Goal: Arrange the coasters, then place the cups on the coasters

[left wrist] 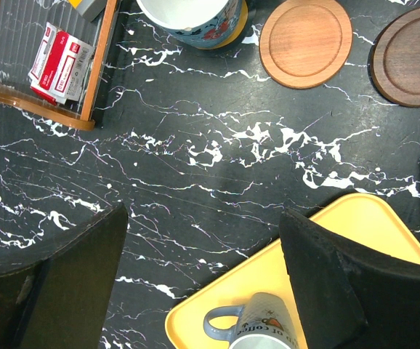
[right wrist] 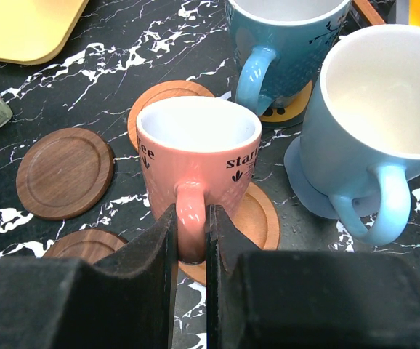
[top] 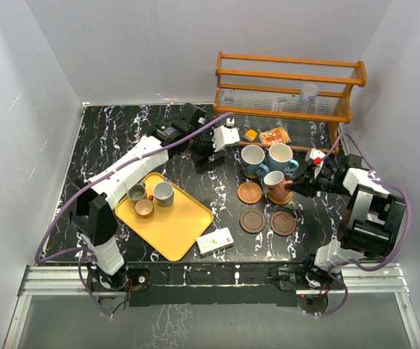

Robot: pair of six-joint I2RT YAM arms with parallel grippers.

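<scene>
A pink cup point(right wrist: 195, 156) with a white inside hangs tilted over a light wooden coaster point(right wrist: 262, 218), its mouth tipped away from my right gripper. My right gripper is shut on the cup's handle, which faces it. From above, the pink cup point(top: 274, 179) covers most of that coaster point(top: 281, 200); the cup's base is hidden in both views. Over bare table, left of the blue cups, my left gripper stands open and empty.
Two blue cups point(top: 253, 154) point(top: 280, 154) stand on coasters just behind. Another light coaster point(top: 249, 192) and two dark ones point(top: 252, 221) point(top: 283, 223) lie bare. A yellow tray point(top: 168, 233) holds several cups; a white box point(top: 215, 241) lies beside it. A wooden rack point(top: 290, 76) stands behind.
</scene>
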